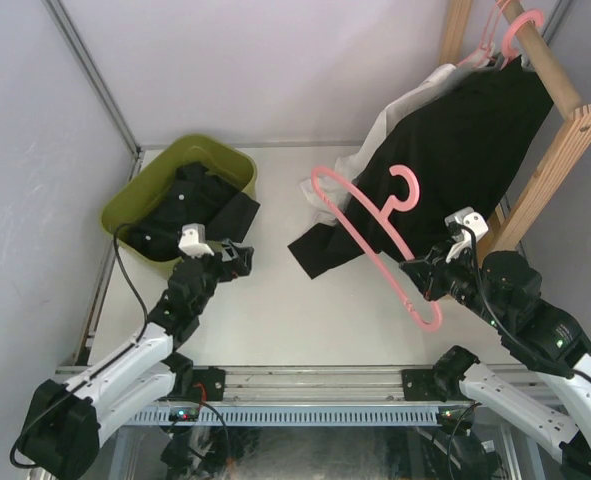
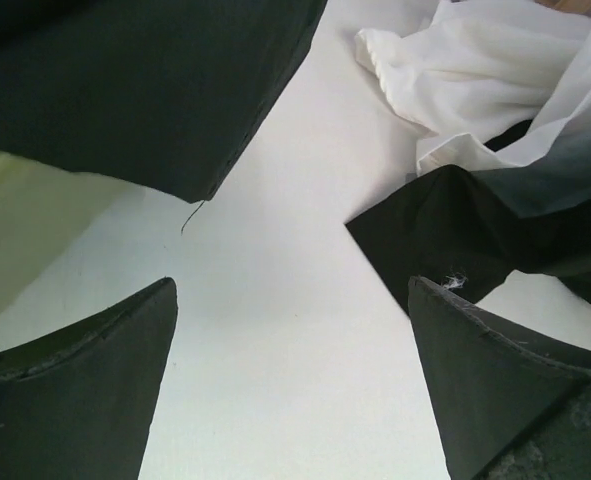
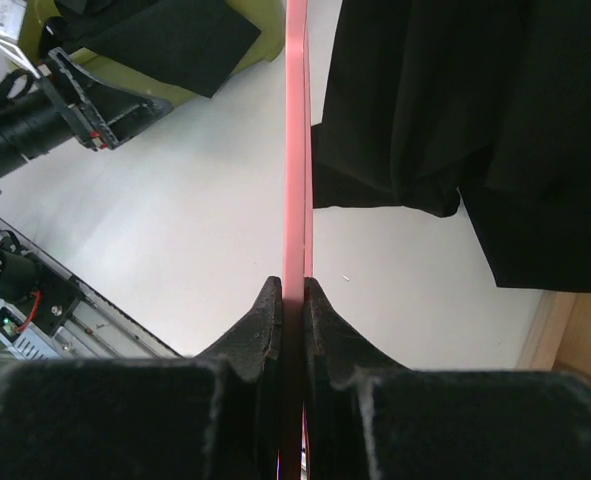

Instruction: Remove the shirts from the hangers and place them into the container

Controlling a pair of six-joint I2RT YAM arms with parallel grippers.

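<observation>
My right gripper (image 1: 423,272) is shut on a bare pink hanger (image 1: 370,250), held over the white table; the hanger's bar (image 3: 297,140) runs upright through the right wrist view. A black shirt (image 1: 190,200) lies in the green bin (image 1: 130,235), partly draped over its near-right rim. My left gripper (image 1: 237,260) stands open with nothing between its fingers, just right of and in front of the bin; in the left wrist view the dark cloth corner (image 2: 175,120) is above its fingertips.
A wooden rack (image 1: 545,70) at the right carries pink hangers with black (image 1: 455,150) and white (image 1: 385,120) garments, whose lower ends rest on the table (image 1: 275,310). The table's middle and front are clear.
</observation>
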